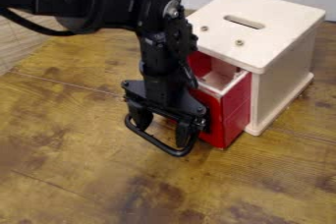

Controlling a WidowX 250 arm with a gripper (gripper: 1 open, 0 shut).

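Observation:
My black gripper (163, 123) hangs low in the centre, beside the front of a red drawer (231, 118) that is pulled out of a cream wooden cabinet (282, 76). The gripper's lower end is near the wooden surface at the drawer's left. Its fingertips are dark and spread apart, at the drawer's black loop handle. The drawer's pale inside shows behind the arm.
The wooden surface (79, 169) is clear in the foreground and at the left. The cabinet, with a slot in its top, fills the back right. A pale wall stands behind it.

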